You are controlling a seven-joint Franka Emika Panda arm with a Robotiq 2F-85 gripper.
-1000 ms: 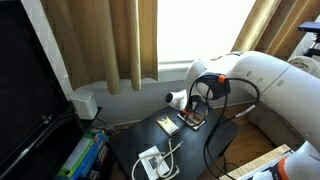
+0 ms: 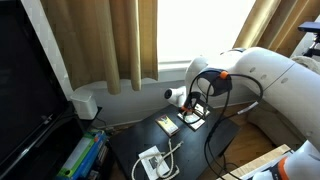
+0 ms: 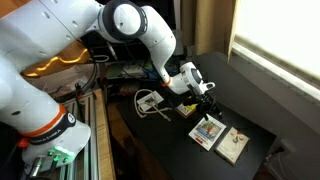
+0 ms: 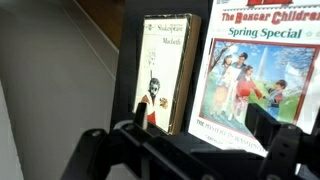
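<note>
Two books lie flat on the dark table. One is a cream-covered Macbeth, also in the second exterior view as a pale book. To its right in the wrist view is a thin Boxcar Children book, with a white border and a coloured picture; the second exterior view shows this book just in front of the hand. My gripper is open above them, its fingers wide apart. Nothing is held between the fingers. In the first exterior view, the gripper is small and partly blends into the dark table.
A pale cable loops across the table by a white item. Behind the table, against the wall, is a white box. Bare dark tabletop shows at the near side in the second exterior view.
The arm and its hanging cable have shifted slightly, with the hand a little differently placed over the table. The books appear unmoved.
</note>
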